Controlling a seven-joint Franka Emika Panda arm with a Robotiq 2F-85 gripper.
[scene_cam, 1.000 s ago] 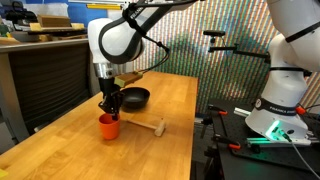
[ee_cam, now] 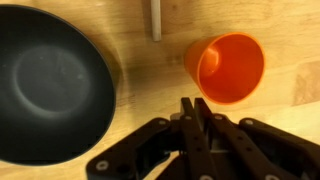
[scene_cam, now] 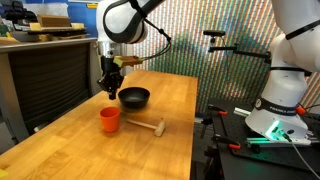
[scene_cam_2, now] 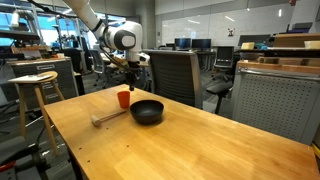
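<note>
Above the orange cup hangs my gripper, apart from its rim, with the dark fingers pointing down. In the wrist view the gripper looks shut, its fingertips close together at the lower edge of the cup; I cannot make out anything between them. The cup stands upright, and its inside looks empty from above. A black pan rests on the table close to the cup. The mallet lies beside both, and only the end of its handle shows in the wrist view.
The wooden table is bare across most of its surface, with wide free room on the right in exterior view 2. Office chairs stand behind it. A shelf unit is at the back right.
My gripper has risen from the cup to above it. The pan and mallet appear to stay in place, while the cup has shifted slightly.
</note>
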